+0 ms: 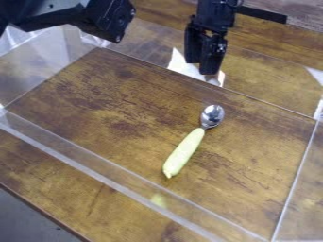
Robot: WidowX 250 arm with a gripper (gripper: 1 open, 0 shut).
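Observation:
My black gripper [206,49] hangs at the top centre, open, with nothing seen between its fingers, above a white, pointed patch near the back transparent wall. Below it on the wooden surface lies a spoon with a silver bowl [212,115] and a long pale yellow-green handle [183,153], pointing down-left toward the viewer. The gripper is apart from the spoon, behind it in the view.
Low transparent walls [139,175] border the wooden work area [94,113] on several sides. Black arm parts and cables fill the top left. The wood left of the spoon is clear.

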